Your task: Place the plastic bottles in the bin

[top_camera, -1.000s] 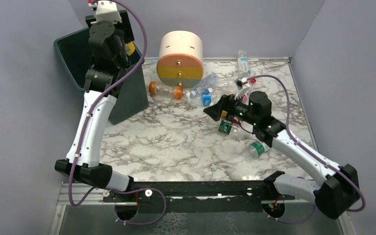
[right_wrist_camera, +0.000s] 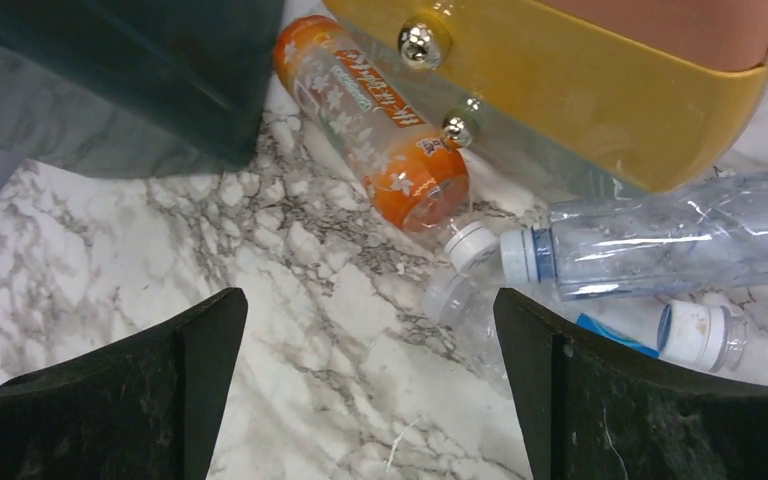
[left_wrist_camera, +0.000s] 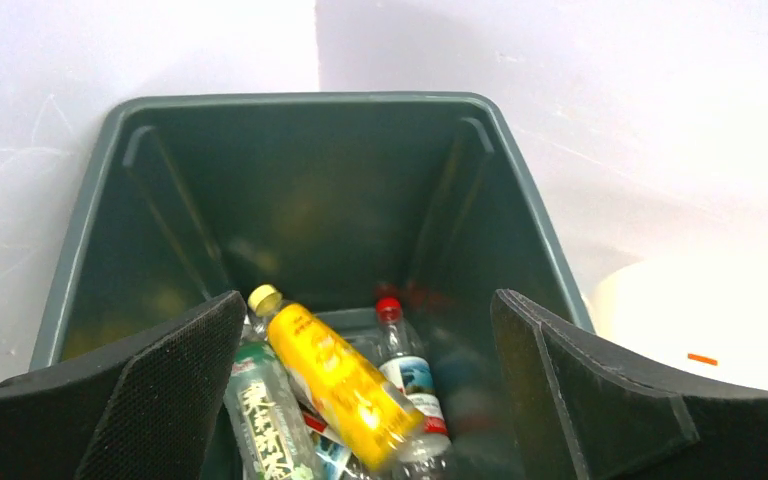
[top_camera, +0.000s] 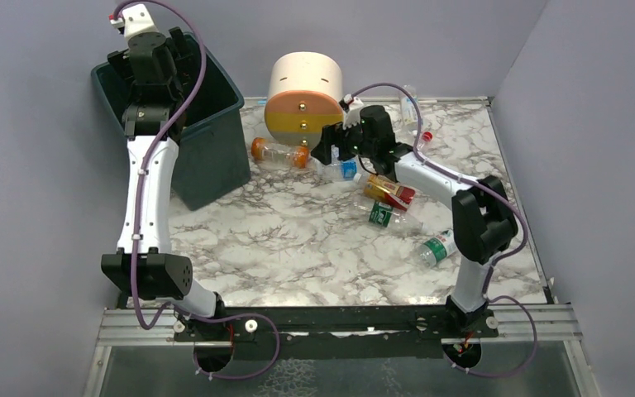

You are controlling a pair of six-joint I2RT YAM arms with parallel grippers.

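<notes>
My left gripper is open over the dark green bin (top_camera: 211, 174); in the left wrist view a yellow-labelled bottle (left_wrist_camera: 335, 380), a red-capped bottle (left_wrist_camera: 405, 365) and others lie inside. My right gripper is open, low over loose bottles on the marble table (top_camera: 298, 248), with nothing between its fingers. Below it lie an orange-labelled bottle (right_wrist_camera: 360, 120), a clear bottle (right_wrist_camera: 680, 230) and several more. In the top view, a juice bottle (top_camera: 389, 190) and green-labelled bottles (top_camera: 380, 213) lie to the right.
A rounded cream, orange and yellow container (top_camera: 302, 99) stands beside the bin at the back. Another bottle (top_camera: 409, 107) is at the back right. The front left of the table is clear.
My left arm has swung left over the bin. My right gripper has moved left and toward the back, over the bottle cluster.
</notes>
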